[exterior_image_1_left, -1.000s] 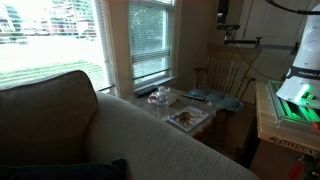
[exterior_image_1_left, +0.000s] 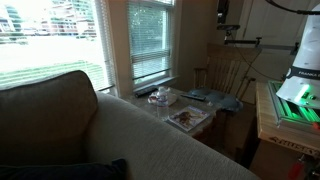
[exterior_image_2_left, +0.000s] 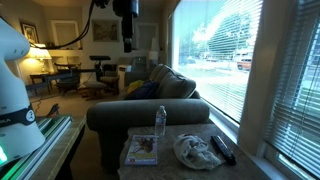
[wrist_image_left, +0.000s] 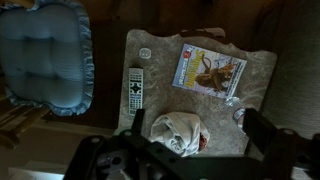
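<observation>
High above a small stone-topped table (wrist_image_left: 158, 62), my gripper stands open, its dark fingers wide apart with nothing between them. Exterior view 2 has the gripper (exterior_image_2_left: 127, 38) near the top edge, well clear of the tabletop. Lying on the table are a magazine (wrist_image_left: 209, 70) with an animal on its cover, a remote (wrist_image_left: 135, 91) and a crumpled white cloth or bag (wrist_image_left: 180, 132). A clear bottle (exterior_image_2_left: 160, 121) stands upright beside the magazine; from the wrist it shows only as a small round top.
A grey sofa (exterior_image_2_left: 180, 82) borders the table on one side, and windows (exterior_image_2_left: 237, 48) run along another. A blue cushioned chair (wrist_image_left: 42, 57) is close to the remote's end. Bare tabletop shows between the remote and the magazine.
</observation>
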